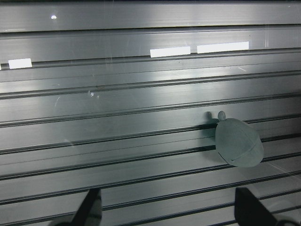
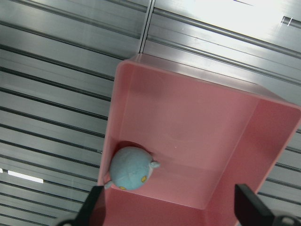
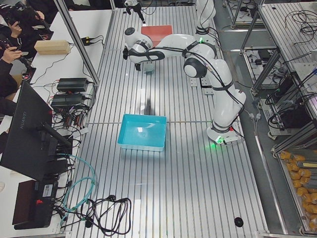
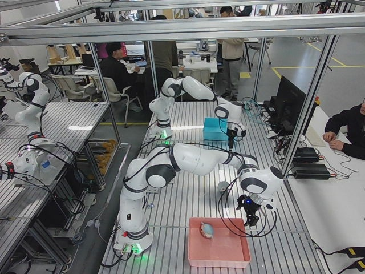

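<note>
A pale plush toy (image 1: 238, 143) (image 3: 148, 68) lies on the slatted metal table. My left gripper (image 4: 231, 142) is above and beside it, open, with nothing between its fingers. A second, light blue plush toy (image 2: 130, 169) (image 4: 206, 230) lies in the pink bin (image 2: 188, 117) (image 4: 218, 260), against a side wall. My right gripper (image 4: 251, 216) stands open above that bin, with nothing between its fingers.
An empty cyan bin (image 3: 141, 131) sits on the middle of the table. A monitor (image 3: 27, 131), power units and cables line one side. Cable coils (image 3: 106, 213) lie on the near end. Bare table surrounds the bins.
</note>
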